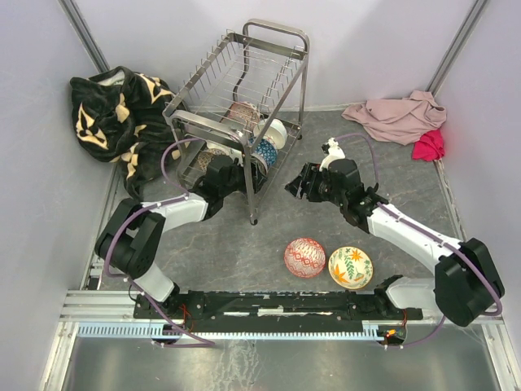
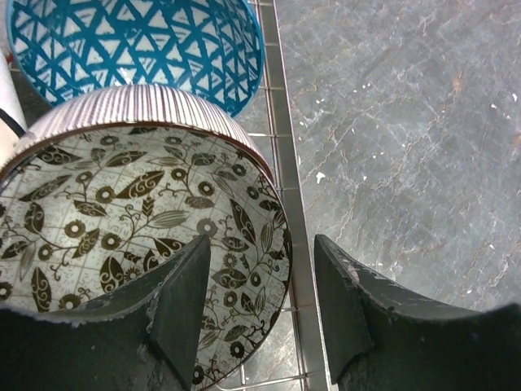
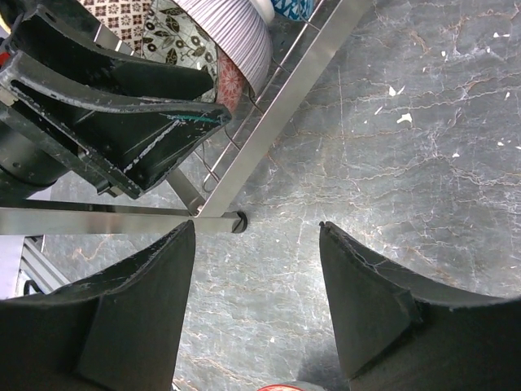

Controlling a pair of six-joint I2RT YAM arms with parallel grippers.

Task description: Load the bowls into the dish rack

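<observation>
The metal dish rack [image 1: 295, 57] holds bowls on its lower tier, including a white bowl [image 1: 275, 133], a blue patterned bowl [image 2: 134, 41] and a leaf-patterned bowl [image 2: 138, 212]. My left gripper is open at the rim of that last bowl, by the rack's front rail. My right gripper hangs open over bare floor right of the rack, nothing between its fingers. A red patterned bowl [image 1: 304, 257] and an orange-flowered bowl [image 1: 350, 268] lie at the front.
A dark blanket [image 1: 106, 114] lies at the back left; pink cloth [image 1: 395, 118] and red cloth [image 1: 428, 146] at the back right. Free floor lies right of the rack and before it.
</observation>
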